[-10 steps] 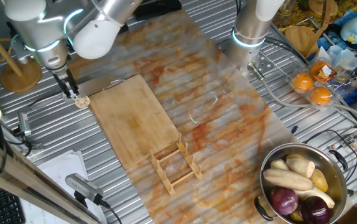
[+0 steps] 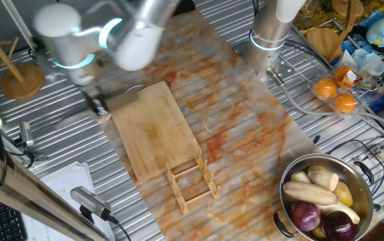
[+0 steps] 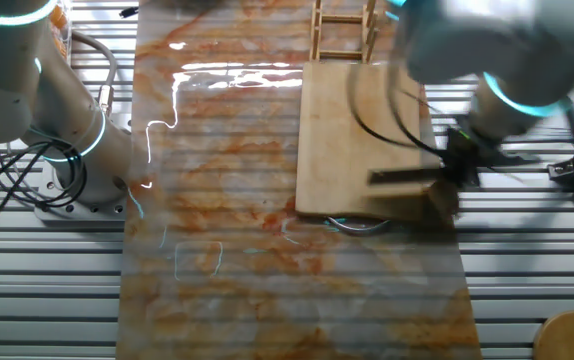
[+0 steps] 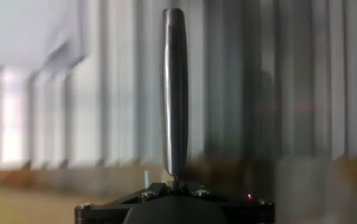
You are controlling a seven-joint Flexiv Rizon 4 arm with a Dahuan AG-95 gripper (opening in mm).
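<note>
In the wrist view a long, slim silvery metal object [image 4: 175, 93] stands upright in the middle, its lower end at my gripper, which looks shut on it. Exterior view 1 shows the gripper [image 2: 97, 106] blurred at the left corner of a wooden cutting board [image 2: 153, 134]. A small pale piece at its tip is too smeared to make out. Seen from the other side, a dark bar-like shape [image 3: 402, 176] reaches from the gripper over the board's edge; whether it is the same metal object I cannot tell.
A small wooden rack [image 2: 195, 196] adjoins the board's near end. At lower right stands a steel pot [image 2: 287, 197] of vegetables, with packed oranges [image 2: 344, 102] farther back. My own arm's column [image 2: 269, 40] rises behind. The marbled mat [image 2: 239, 154] right of the board is clear.
The arm has swung a little to the right and is blurred by motion. Board and rack have shifted slightly right. The pale round piece under the gripper, clear before, is now smeared.
</note>
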